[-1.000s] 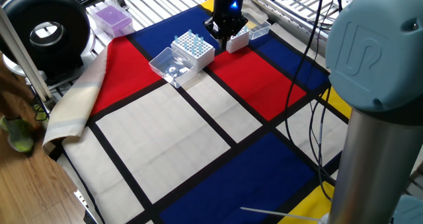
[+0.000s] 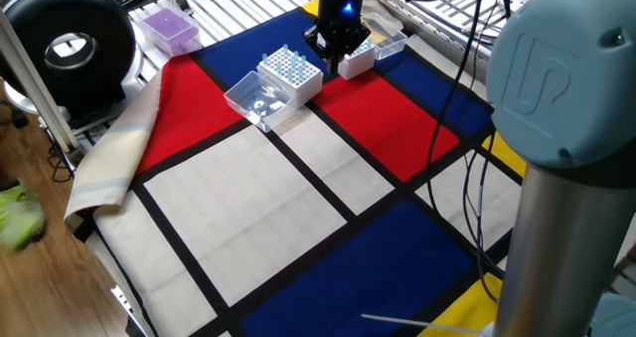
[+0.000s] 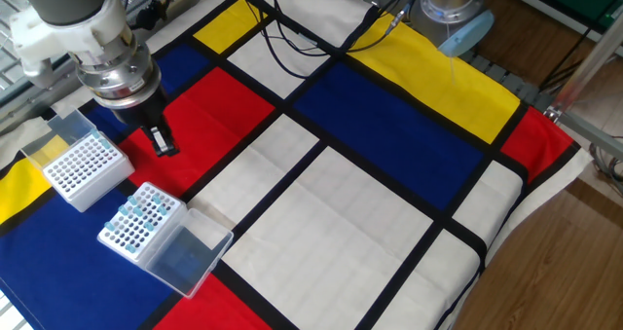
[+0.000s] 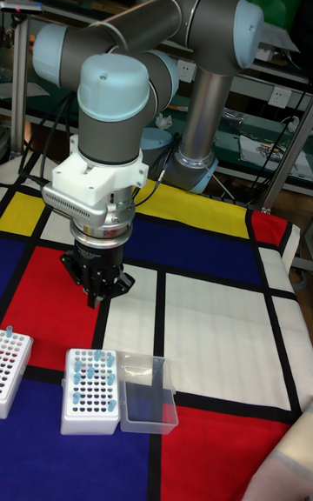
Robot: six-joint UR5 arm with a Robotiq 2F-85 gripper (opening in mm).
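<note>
My black gripper (image 4: 96, 301) hangs above the red patch of the cloth, close to two white racks. Its fingers come together at the tips, and nothing shows between them. One rack (image 3: 141, 221) holds several light blue pipette tips (image 4: 93, 373) standing in its holes, and its clear lid (image 3: 191, 252) lies open beside it. In the other rack (image 3: 88, 174) most holes look empty; a single blue tip (image 3: 104, 142) stands near its corner. That rack's clear lid (image 2: 386, 37) is open too. In exterior view 1 the gripper partly covers this second rack.
A purple-tinted clear box (image 2: 169, 29) stands at the table's far left corner, near a round black device (image 2: 75, 49). Black cables (image 3: 292, 53) hang beside the arm. The white and blue middle of the cloth (image 2: 243, 208) is bare.
The gripper has shifted very slightly to the left in exterior view 1. Racks and lids stay where they were. A green shoe at the left edge has moved.
</note>
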